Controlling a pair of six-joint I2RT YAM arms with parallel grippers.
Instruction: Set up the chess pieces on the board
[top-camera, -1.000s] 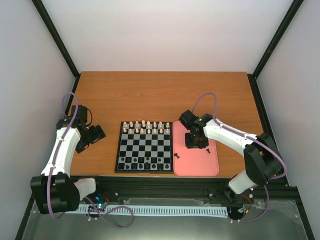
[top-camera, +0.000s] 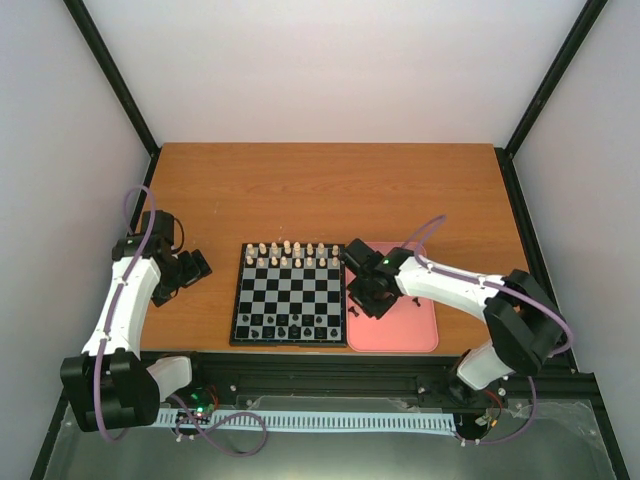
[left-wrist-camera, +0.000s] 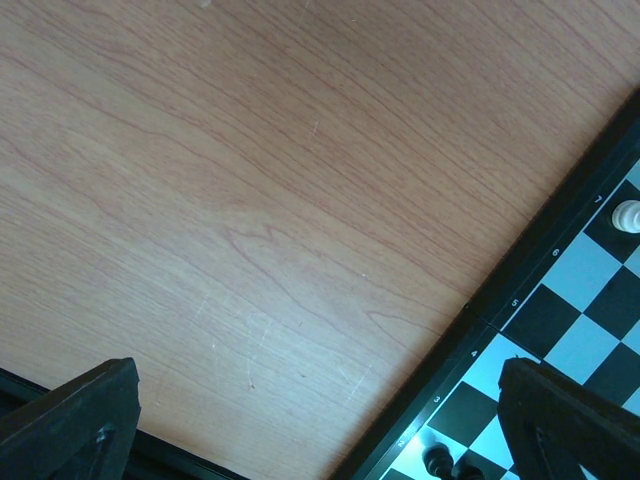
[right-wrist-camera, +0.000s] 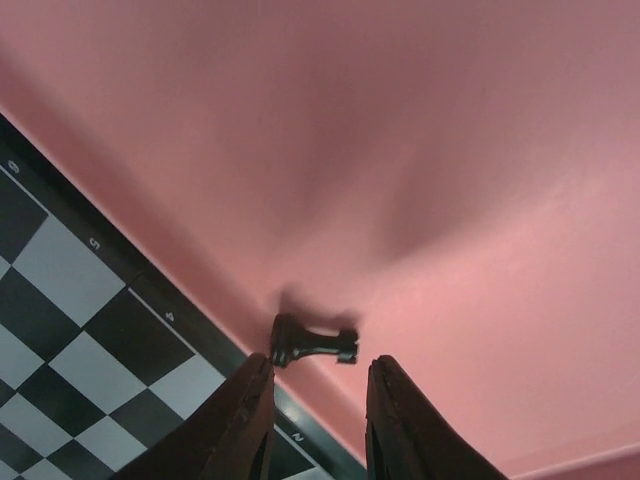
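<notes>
The chessboard (top-camera: 290, 291) holds white pieces along its back rows and black pieces along its front rows. Right beside it lies the pink tray (top-camera: 392, 335) with a few loose black pieces. In the right wrist view a black rook (right-wrist-camera: 305, 342) lies on its side in the tray near the board's edge. My right gripper hangs just short of that rook, fingers parted, nothing between them. My left gripper stands open over bare wood left of the board (left-wrist-camera: 580, 300), holding nothing.
The wooden table (top-camera: 320, 185) is clear behind the board and tray, and on the left between my left arm and the board. The table's front edge borders a dark rail.
My right arm has swung toward the board and toward the front, over the left part of the tray. The left arm and the board are unchanged.
</notes>
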